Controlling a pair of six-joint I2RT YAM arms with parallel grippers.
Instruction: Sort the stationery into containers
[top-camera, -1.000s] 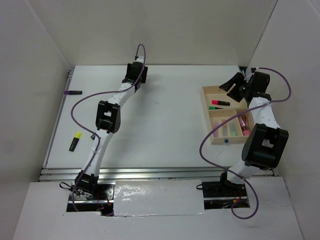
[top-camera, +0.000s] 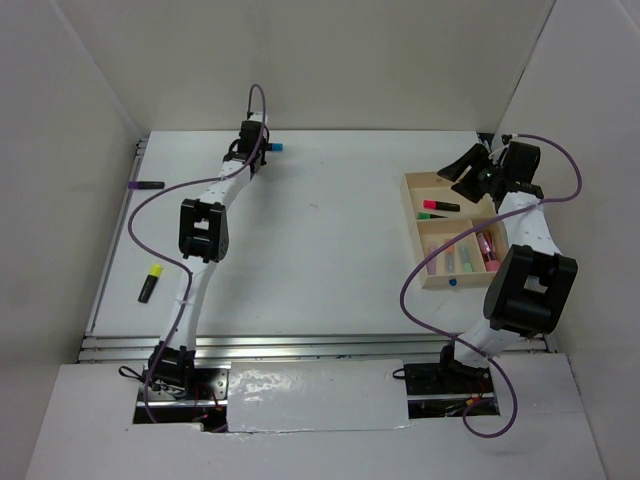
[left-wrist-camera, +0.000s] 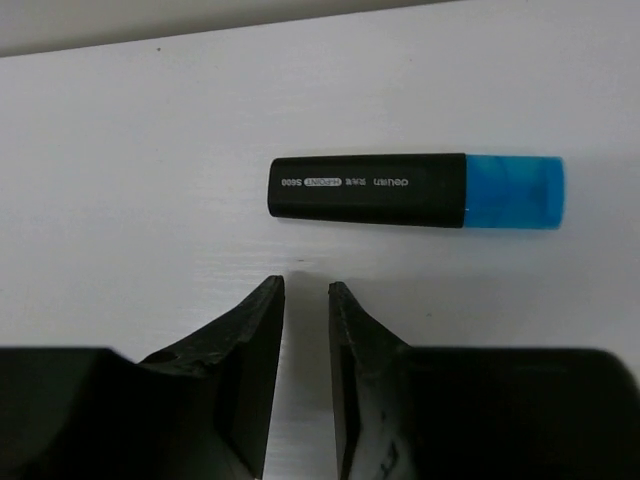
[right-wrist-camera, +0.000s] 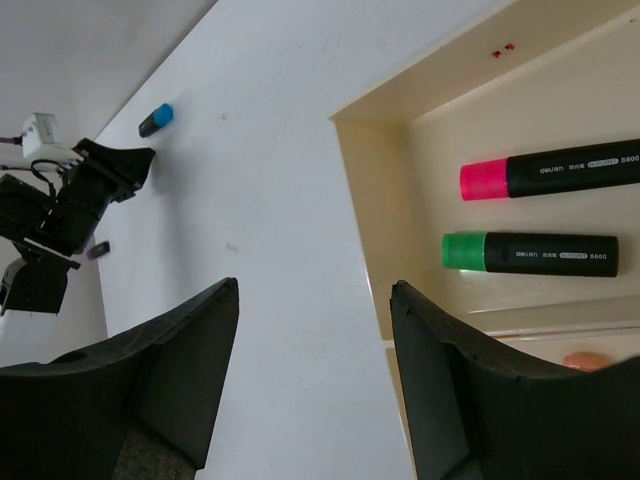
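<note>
A black highlighter with a blue cap (left-wrist-camera: 400, 191) lies flat on the table at the back left, its cap pointing right in the left wrist view. Just short of its black end is my left gripper, partly open with an empty gap between the fingers. In the right wrist view my right gripper is wide open and empty above the left edge of the divided box (right-wrist-camera: 372, 240). The box's back compartment holds a pink-capped highlighter (right-wrist-camera: 560, 170) and a green-capped one (right-wrist-camera: 535, 253). A purple-ended one (top-camera: 147, 185) and a yellow-capped one (top-camera: 150, 283) lie at the left.
Pens and other small items, including an orange pen (top-camera: 432, 258), fill the box's front compartments. The middle of the white table (top-camera: 320, 230) is clear. A wall (top-camera: 330, 80) rises close behind the blue-capped highlighter.
My left arm has swung left along the back edge, uncovering the blue cap that it hid in the top view. The right arm and the box stay where they were.
</note>
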